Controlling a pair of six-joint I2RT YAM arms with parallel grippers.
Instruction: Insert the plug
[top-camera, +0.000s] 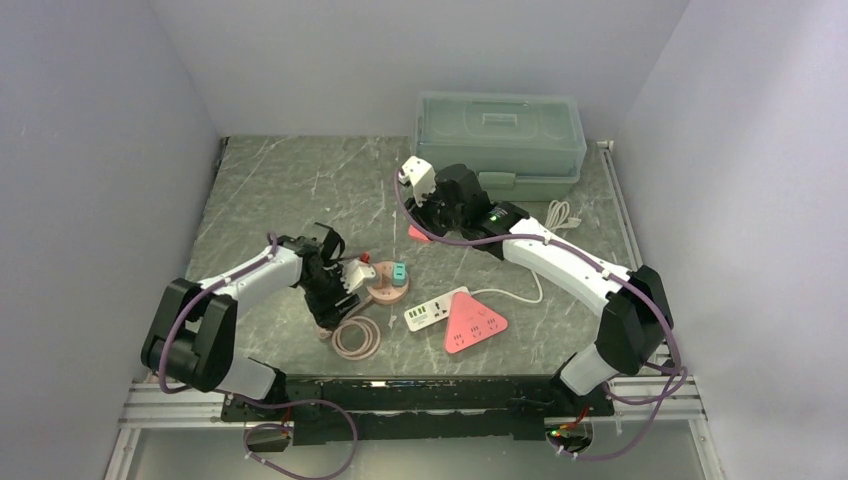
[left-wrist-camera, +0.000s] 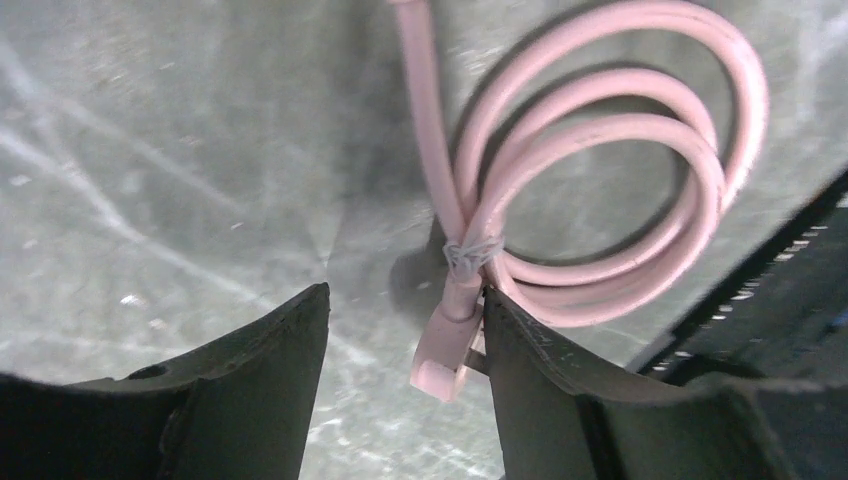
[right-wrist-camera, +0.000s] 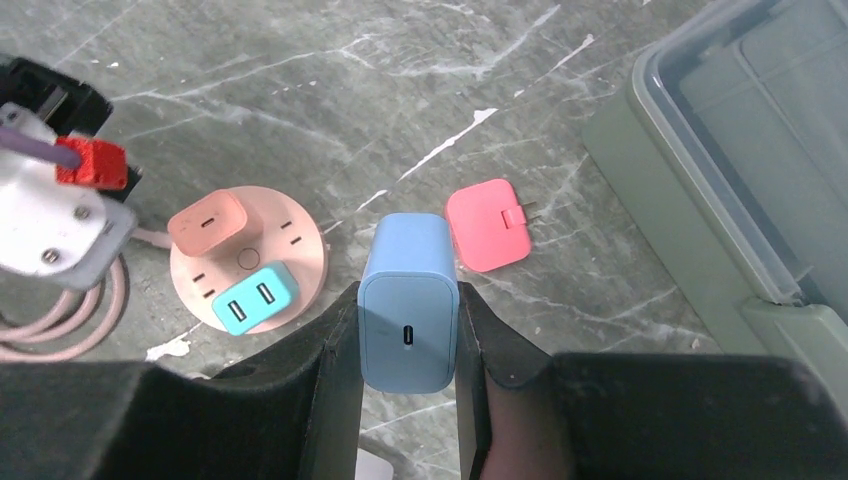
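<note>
In the left wrist view a pink plug (left-wrist-camera: 440, 352) with its cord (left-wrist-camera: 432, 130) lies between the fingers of my left gripper. It is against the right finger, its prongs partly behind that finger; bare table shows beside the left finger, so a firm grip cannot be made out. My right gripper has its fingers on both sides of a blue block-shaped plug (right-wrist-camera: 408, 330), held above the table with a slotted face toward the camera. The round pink power strip (right-wrist-camera: 185, 268) carries a pink plug (right-wrist-camera: 208, 222) and a teal plug (right-wrist-camera: 255, 298).
A red square plug (right-wrist-camera: 487, 225) lies near the green lidded box (top-camera: 500, 150). The white power strip (top-camera: 427, 311) and red triangular strip (top-camera: 474, 325) lie at front centre. Coiled pink cord (top-camera: 357, 340) sits by the left gripper. Rear left table is clear.
</note>
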